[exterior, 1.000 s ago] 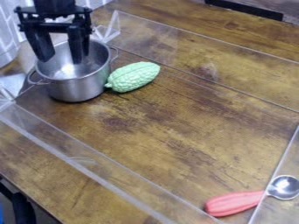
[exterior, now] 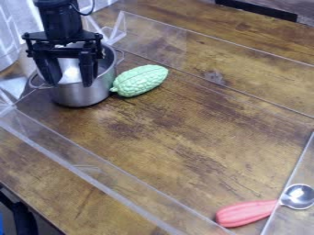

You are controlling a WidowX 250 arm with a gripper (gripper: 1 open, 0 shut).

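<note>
My black gripper (exterior: 64, 61) is lowered into the mouth of a steel pot (exterior: 86, 92) at the upper left; whether its fingers hold anything is unclear, as something pale inside the pot shows behind them. A pale green bumpy vegetable, like a bitter melon or corn (exterior: 140, 81), lies just right of the pot. A pink-handled scoop (exterior: 245, 213) lies at the lower right.
The wooden table (exterior: 185, 147) is clear in the middle. Transparent barriers run along its left, back and right sides. A white, crumpled-looking backdrop stands behind the pot at the far left.
My gripper has moved down, deeper into the pot. The vegetable and scoop have stayed where they were.
</note>
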